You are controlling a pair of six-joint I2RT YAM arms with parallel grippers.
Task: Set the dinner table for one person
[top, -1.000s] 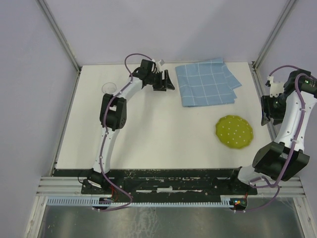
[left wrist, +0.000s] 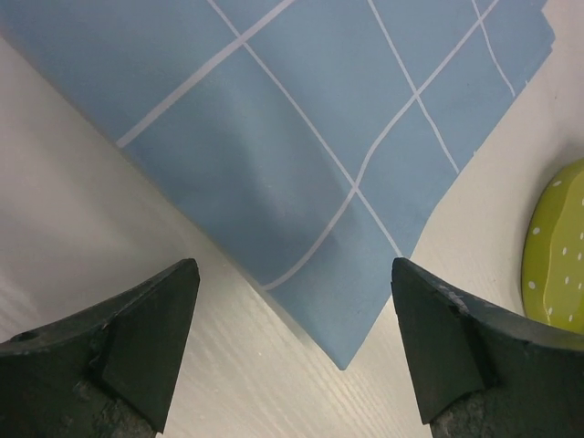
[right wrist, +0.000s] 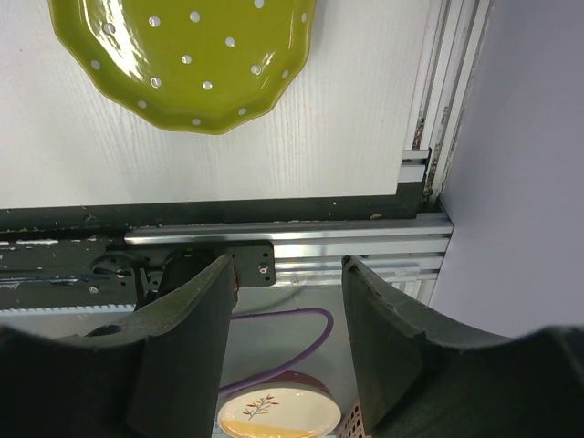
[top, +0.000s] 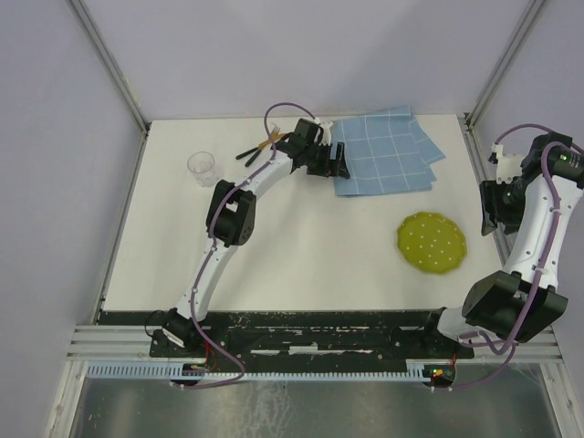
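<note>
A blue checked cloth [top: 388,155] lies at the table's back right, its right part folded over unevenly. Over the cloth's left edge hangs my left gripper [top: 343,162], open and empty; in the left wrist view the cloth's corner [left wrist: 338,319] shows between the fingers, below them. The green dotted plate [top: 432,243] rests on the right front of the table. My right gripper [top: 493,228] hovers beyond the table's right edge, its fingers apart with nothing between them. Cutlery [top: 266,141] and a clear glass [top: 202,166] are at the back left, the cutlery partly hidden by my left arm.
A bowl with a leaf pattern [right wrist: 279,409] sits below the table edge in the right wrist view. Grey walls flank the table, and a metal rail [top: 474,173] runs along its right side. The table's middle and front left are bare.
My left gripper has moved right, from bare table to the cloth's left edge, uncovering more of the cutlery. The right arm has barely shifted; cloth and plate lie where they were.
</note>
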